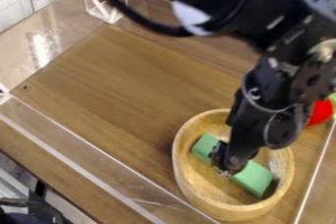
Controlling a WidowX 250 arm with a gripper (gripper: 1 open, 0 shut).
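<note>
A light wooden bowl [192, 174] sits at the lower right of the table, holding a green block [253, 179] that lies diagonally inside it. My black gripper [226, 157] is low over the bowl, its fingertips across the middle of the block and hiding part of it. The gripper looks open; whether the fingers touch the block I cannot tell.
A red object [319, 111] is at the right edge, partly behind the arm. The wooden table [98, 90] is clear to the left, bordered by clear plastic edging. The arm fills the upper right.
</note>
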